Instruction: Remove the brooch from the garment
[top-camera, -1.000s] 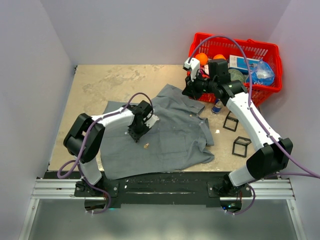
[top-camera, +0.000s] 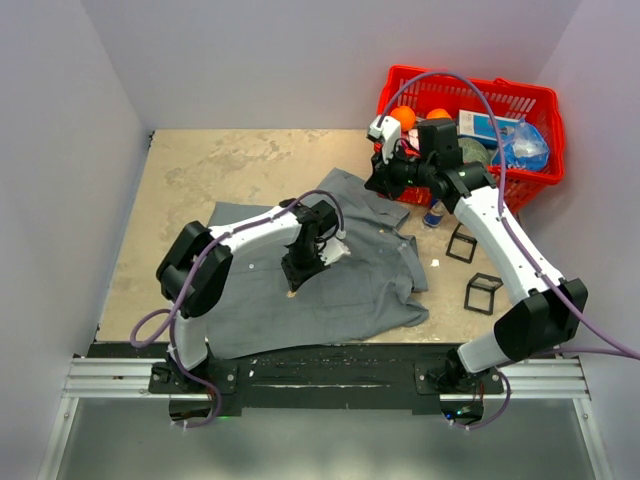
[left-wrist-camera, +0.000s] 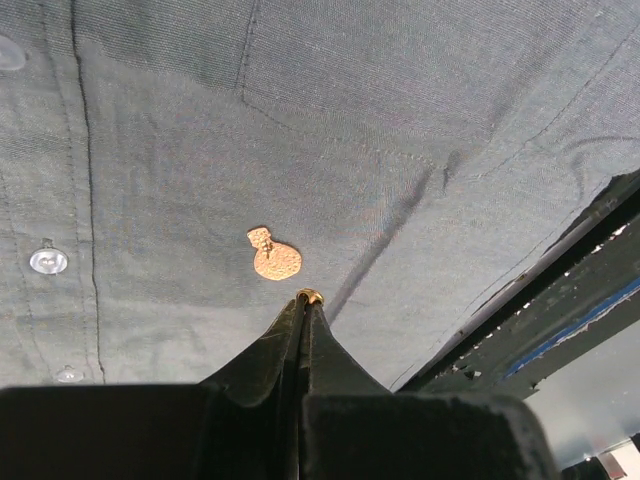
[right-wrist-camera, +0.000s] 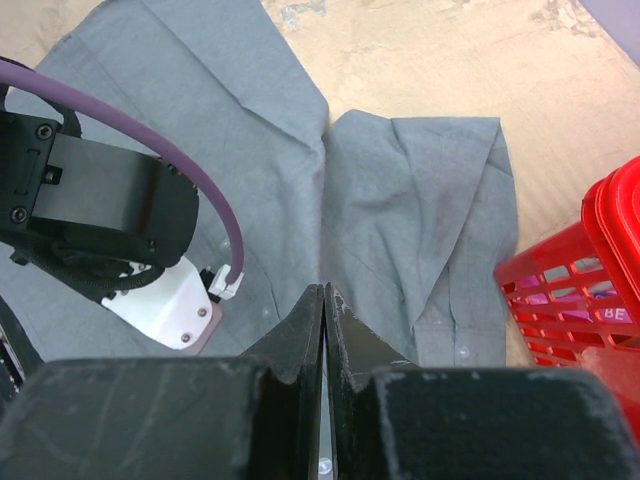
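Observation:
The grey shirt (top-camera: 340, 305) lies spread on the table. A small copper-coloured brooch (left-wrist-camera: 277, 261), a round part with a smaller piece at its upper left, sits flat on the cloth in the left wrist view. My left gripper is shut just below and to the right of it. A tiny gold bit shows at its fingertips; whether it is gripped or lies behind them I cannot tell. From the top, the brooch (top-camera: 291, 294) peeks out beside the left fingertips. My right gripper is shut above the shirt's far right part, nothing visible between its fingers.
A red basket (top-camera: 545, 120) filled with oranges and packages stands at the back right. Two dark frames (top-camera: 482, 294) and a can (top-camera: 434, 213) lie right of the shirt. Clear buttons (left-wrist-camera: 48, 261) run down the cloth. Bare table shows at back left.
My left arm has moved right and toward the front edge, bringing its fingertips from behind the brooch to right by it. The right arm and the shirt have stayed put.

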